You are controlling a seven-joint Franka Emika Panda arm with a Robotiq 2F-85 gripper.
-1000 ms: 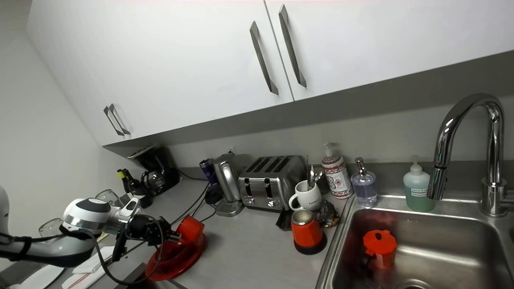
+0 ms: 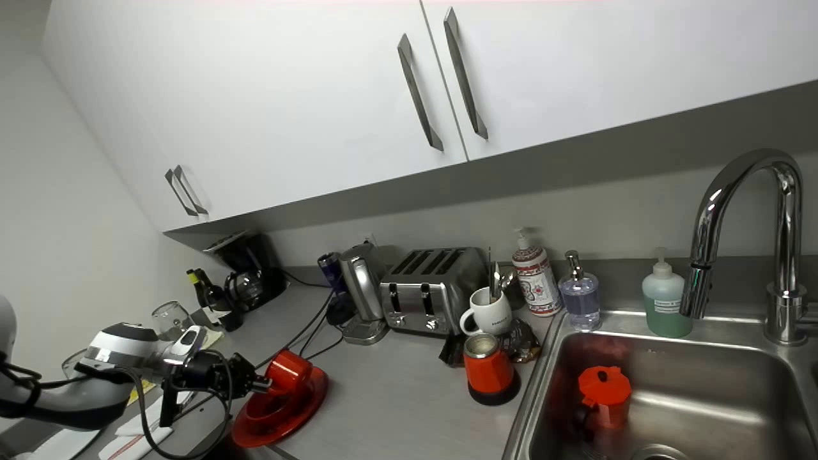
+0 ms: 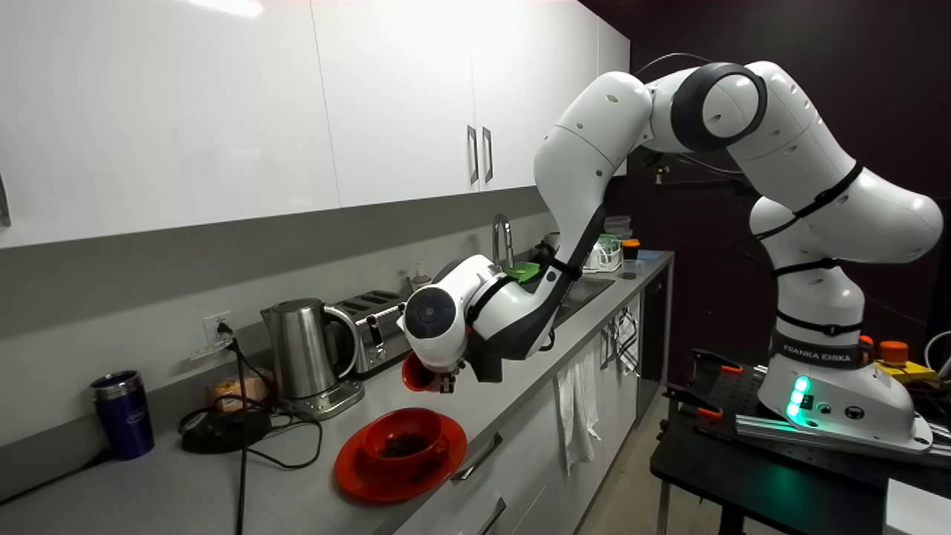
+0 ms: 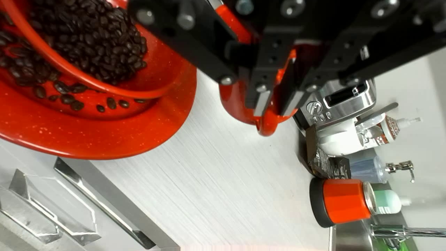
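Note:
My gripper is shut on the handle of a red cup, and its fingers hide part of it in the wrist view. Tilted, the cup hangs beside and above a red bowl in exterior view 1. That bowl stands on a red plate on the counter. Dark coffee beans fill part of the bowl, and several more lie outside its rim on the plate in the wrist view. In exterior view 2 the arm covers most of the cup.
A steel toaster, a kettle and cables line the wall. An orange-and-black grinder stands near the sink, which holds a red moka pot. Between plate and grinder the counter is bare.
The arm and gripper have shifted left and slightly down in exterior view 1, carrying the cup with them. The bowl and plate have stayed in place.

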